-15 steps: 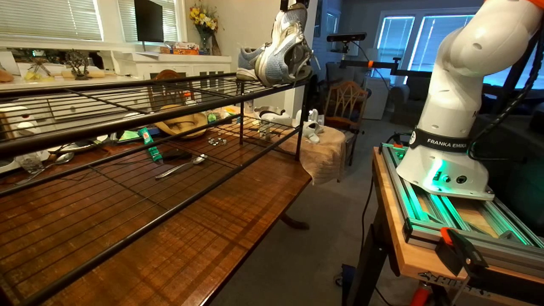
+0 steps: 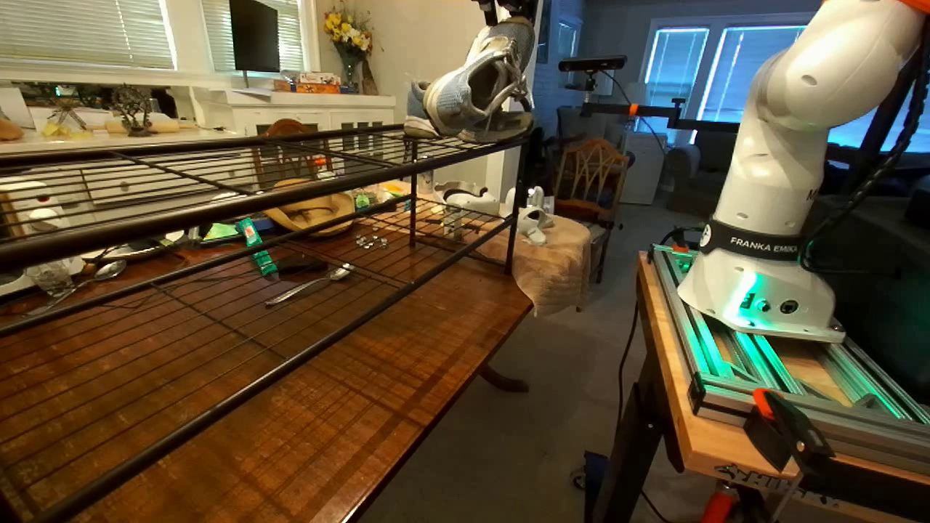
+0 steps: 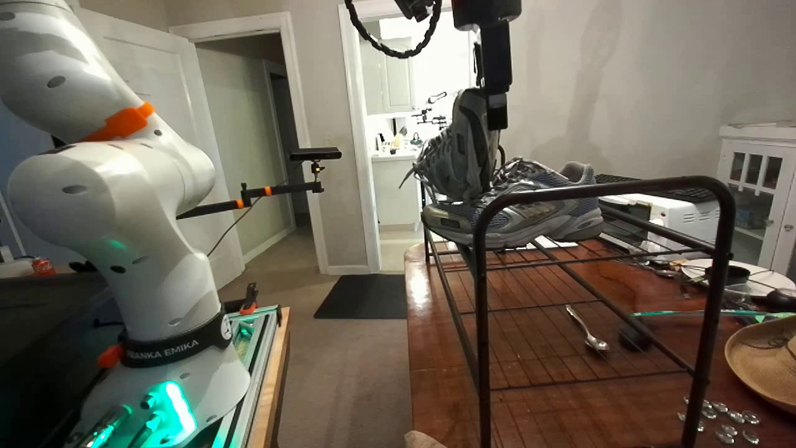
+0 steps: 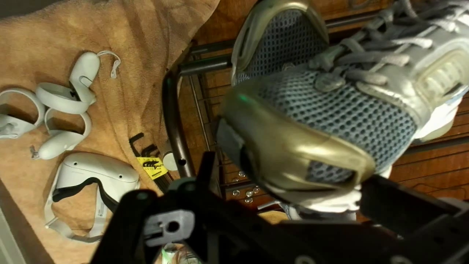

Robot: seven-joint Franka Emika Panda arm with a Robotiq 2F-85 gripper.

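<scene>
A grey-blue running shoe [image 2: 475,91] leans steeply across a second, similar shoe [image 3: 530,213], which lies on the top tier at one end of the black wire rack [image 3: 485,298]. Above the leaning shoe [image 3: 455,153] is my gripper [image 2: 508,12], mostly cut off by the top edge. In exterior view 2 one dark finger [image 3: 497,112] reaches down against or close beside the upper shoe. The wrist view shows my gripper open, with the gold toe of a shoe [image 4: 299,145] lying across the space between its fingers; whether they touch it I cannot tell.
Under the rack, a spoon [image 2: 309,286] and glass beads [image 2: 371,241] lie on the wooden table [image 2: 349,410]. A straw hat [image 3: 761,358] is nearby. Beside the rack's end, a cloth-covered surface [image 4: 127,39] holds a white headset [image 4: 96,169] and controllers. Most of the top tier is bare.
The upper shoe stood more upright with its toe up; now it has tilted a little, still leaning across the other shoe. The gripper's visible tip has shifted slightly.
</scene>
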